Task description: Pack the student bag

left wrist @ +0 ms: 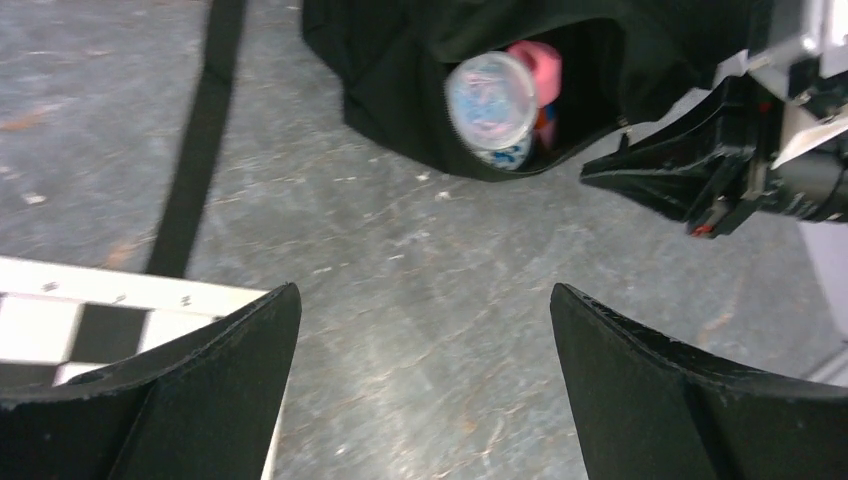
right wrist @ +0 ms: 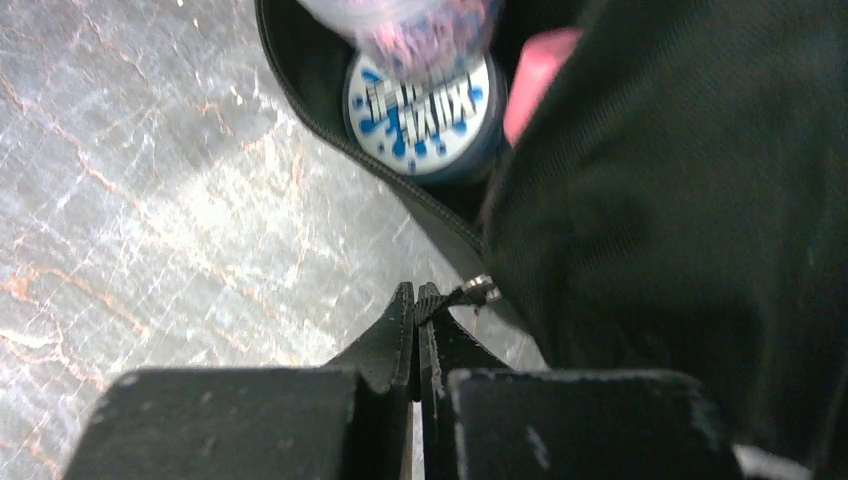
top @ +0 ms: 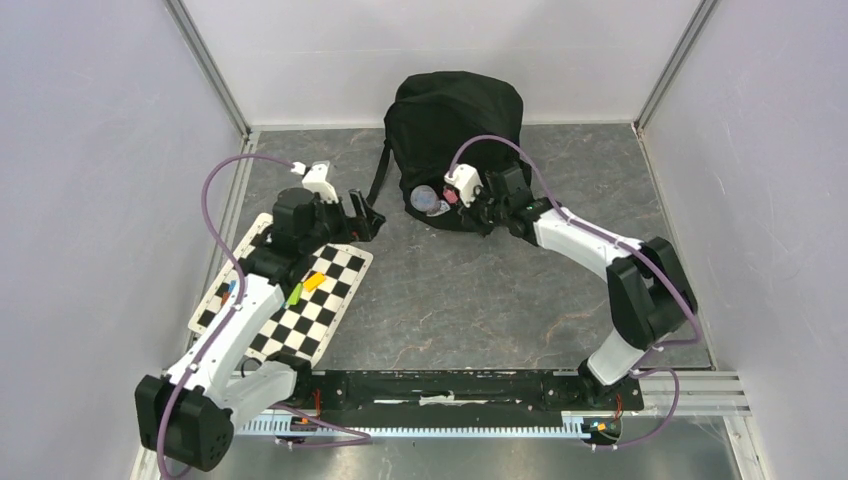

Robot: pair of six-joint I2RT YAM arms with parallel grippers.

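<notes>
The black bag (top: 450, 120) lies at the back of the table, its mouth facing the front. In it sit a clear jar of paper clips (right wrist: 425, 30), a round tub with a white lid (right wrist: 425, 115) and a pink item (right wrist: 540, 75). My right gripper is shut on a small dark pull tab (right wrist: 445, 298) at the rim of the bag's mouth; a shiny metal bit shows where it meets the cloth. My left gripper stands open and empty, left of the bag.
A chequered board (top: 345, 290) lies at the left, under the left arm, with a yellow block (top: 315, 281) and a green block (top: 295, 294) on it. A black strap (left wrist: 195, 170) runs from the bag toward the board. The middle of the table is bare.
</notes>
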